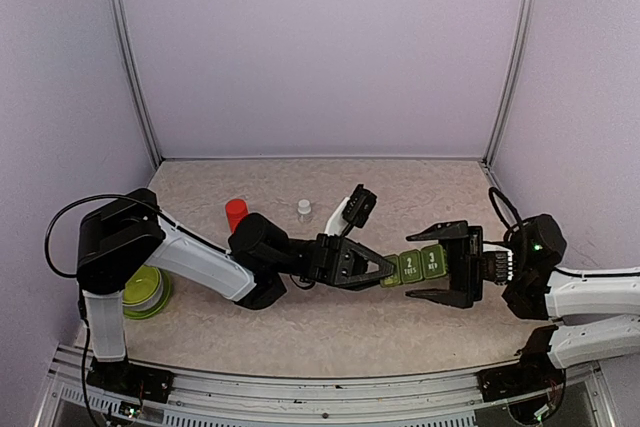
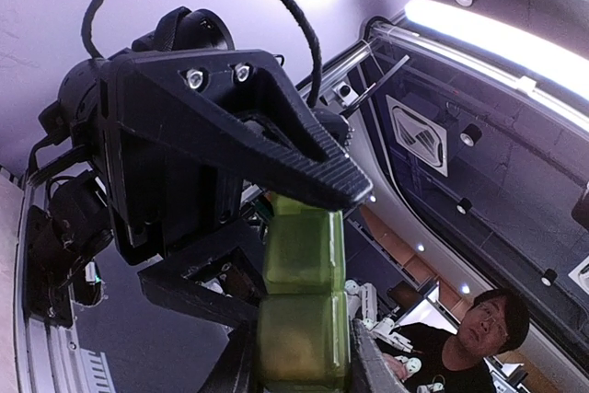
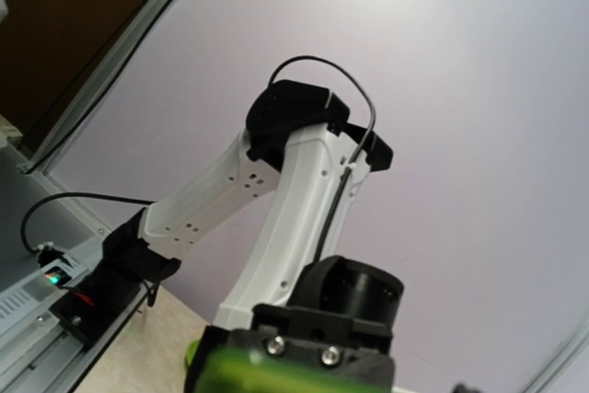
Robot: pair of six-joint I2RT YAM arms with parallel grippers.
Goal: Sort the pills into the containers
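A green pill box (image 1: 410,266) with numbered day lids hangs above the table in the top view. My left gripper (image 1: 384,271) is shut on its left end. Around its right part, my right gripper (image 1: 412,266) stands open, one finger on each side with gaps showing. In the left wrist view the box (image 2: 304,255) runs up from the left fingers (image 2: 370,365) and passes between the right gripper's spread fingers (image 2: 313,172). The right wrist view holds only a blurred green piece of the box (image 3: 285,375) at the bottom edge. No loose pills are visible.
A red-topped container (image 1: 236,212) and a small white-capped bottle (image 1: 304,210) stand behind the left arm. Green and white stacked dishes (image 1: 143,289) sit at the far left, partly behind that arm. The table's front middle (image 1: 330,337) is clear.
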